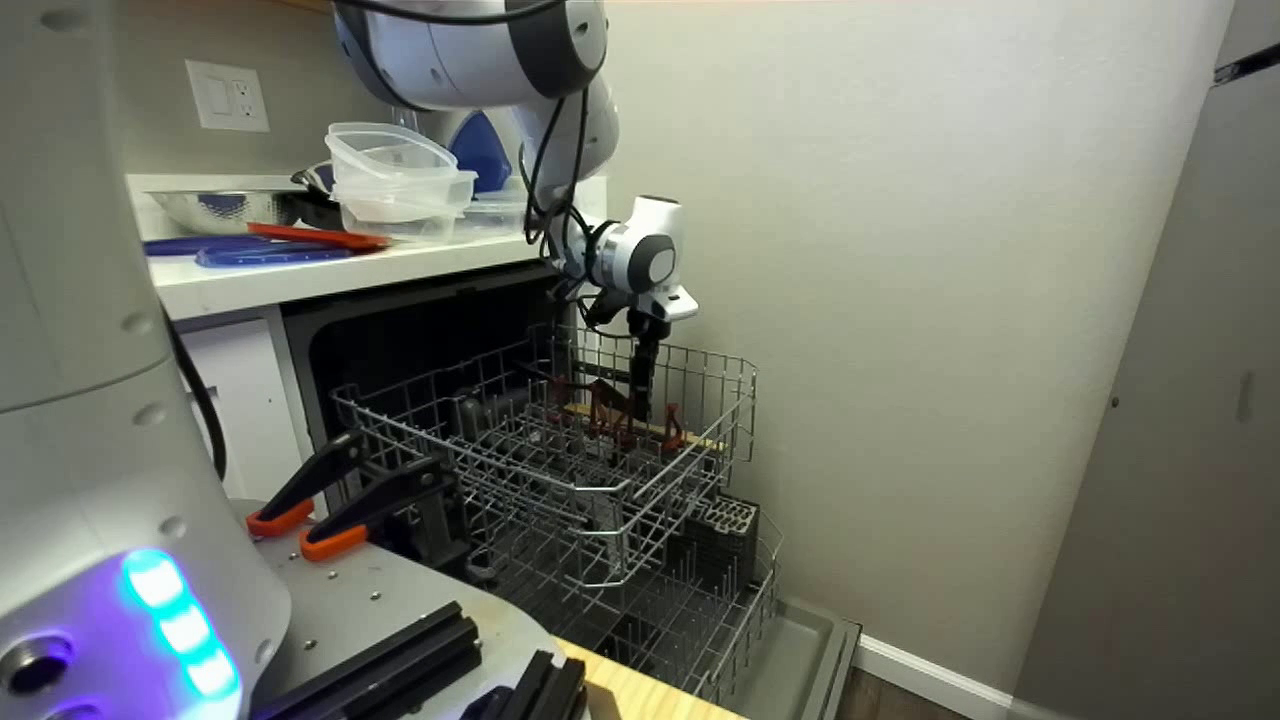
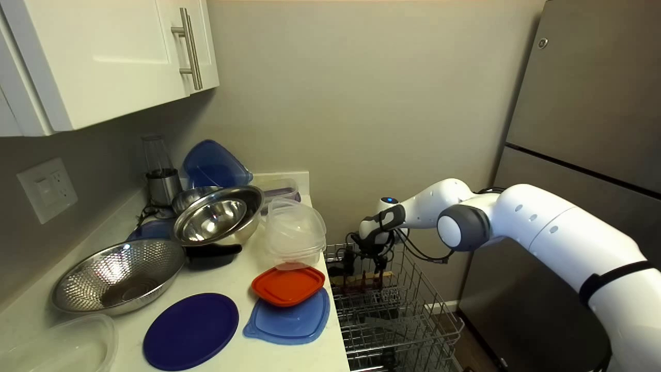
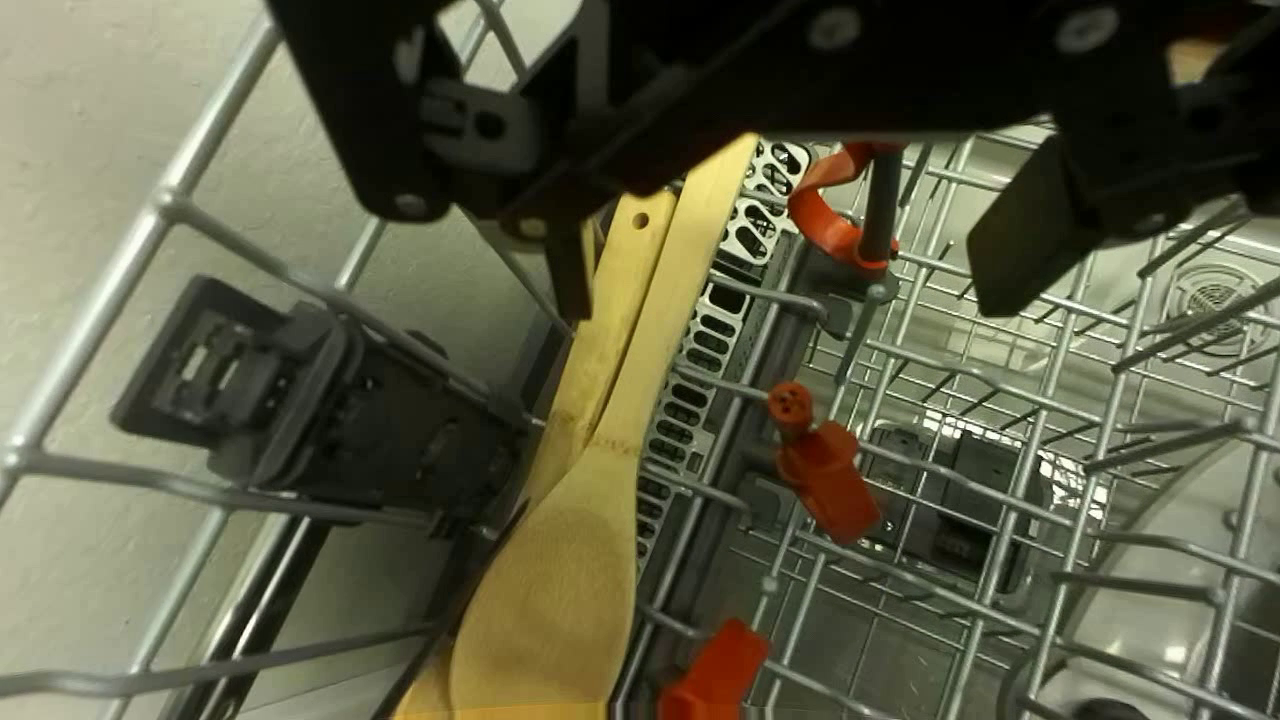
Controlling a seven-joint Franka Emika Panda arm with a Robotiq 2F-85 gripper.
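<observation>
Wooden utensils lie along the wall side of the upper dishwasher rack [image 1: 480,452]. In the wrist view, a wooden spoon [image 3: 552,588] has its broad head toward the bottom, beside a second wooden handle [image 3: 608,324] with a hole near its end. My gripper is open above them; one finger [image 3: 569,266] hangs near the wooden handles and the other is well off to the right, over the rack wires. Nothing shows held between them. In exterior view 1 the gripper [image 1: 642,414] reaches down inside the rack, among orange-red clips [image 1: 672,428].
Rack wires and orange clips [image 3: 828,480] stand close around the fingers, and the wall is just beyond the rack. Left of the dishwasher, the counter [image 2: 257,347] holds steel bowls [image 2: 214,220], a colander [image 2: 121,279], clear containers [image 2: 294,232] and a red lid [image 2: 288,285].
</observation>
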